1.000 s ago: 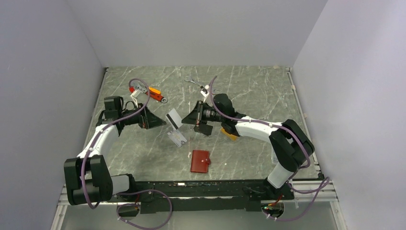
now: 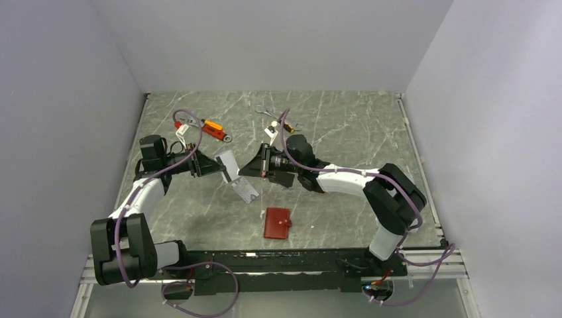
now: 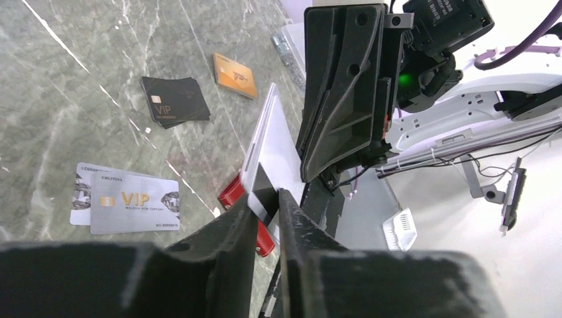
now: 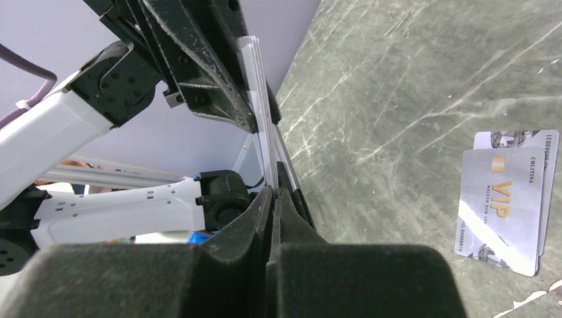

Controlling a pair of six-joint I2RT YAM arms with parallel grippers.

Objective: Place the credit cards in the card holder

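A white card with a dark stripe is held upright between my two grippers; seen edge-on, it looks like more than one layer. My right gripper is shut on its edge. At the opposite edge, my left gripper has its fingers on either side of the card, a narrow gap showing between them. Two overlapping silver VIP cards lie on the table below. Black VIP cards and an orange card stack lie farther right. The red-brown card holder lies closed near the front edge.
Behind the left arm are orange and red tools, and a wrench lies at the back middle. Grey walls close in both sides. The table's back right is clear.
My right gripper has moved left with the white card, bringing its striped edge between the left gripper's fingers. The left arm has shifted slightly. The cards on the table and the holder stayed put.
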